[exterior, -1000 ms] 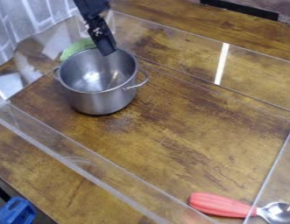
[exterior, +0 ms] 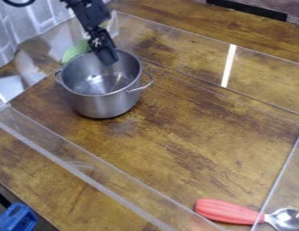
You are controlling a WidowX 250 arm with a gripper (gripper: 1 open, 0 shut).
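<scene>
A steel pot [exterior: 101, 95] with two side handles stands at the upper left of the wooden surface. My black gripper [exterior: 106, 52] reaches down from the top left to the pot's back rim, its lower end at or just inside the opening; whether it is open or shut is unclear. Behind the pot, partly hidden, is a green object [exterior: 70, 51].
A red-handled spoon [exterior: 230, 211] lies at the lower right. Clear plastic strips border the wooden surface [exterior: 194, 135], whose middle and right are free. A blue object [exterior: 14, 219] is at the lower-left corner.
My gripper has moved down toward the pot's back rim over the last second. The pot and spoon look unmoved.
</scene>
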